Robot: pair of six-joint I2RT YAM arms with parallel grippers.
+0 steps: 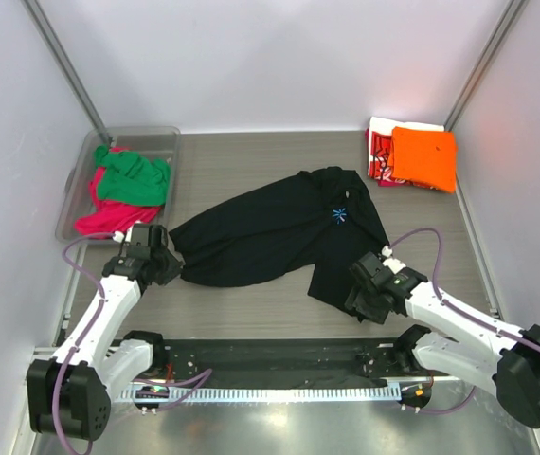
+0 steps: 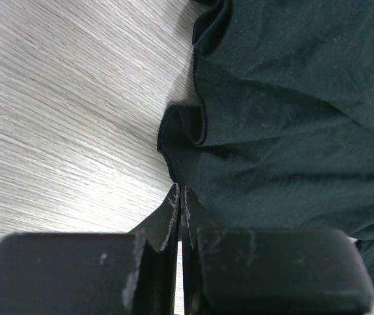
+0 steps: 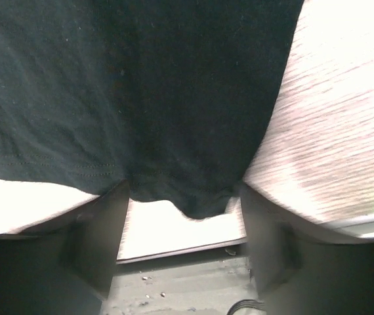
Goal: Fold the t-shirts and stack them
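A black t-shirt (image 1: 251, 234) with a small blue print lies spread and creased across the table, a sleeve or corner reaching toward the near right. At its left end my left gripper (image 1: 176, 267) is shut, its fingertips meeting at the cloth's edge in the left wrist view; whether any fabric is pinched there is unclear. My right gripper (image 1: 359, 308) is over the near-right corner. In the right wrist view its fingers (image 3: 113, 213) stand apart, open, one to each side of the dark hem (image 3: 203, 205). The folded stack has an orange shirt (image 1: 423, 158) on top.
At the left, a clear bin (image 1: 144, 139) holds a green shirt (image 1: 135, 179) and a pink-red shirt (image 1: 109, 216). Bare table (image 1: 242, 156) shows behind the black shirt. Walls close in both sides, and a dark rail (image 1: 261, 355) runs along the front edge.
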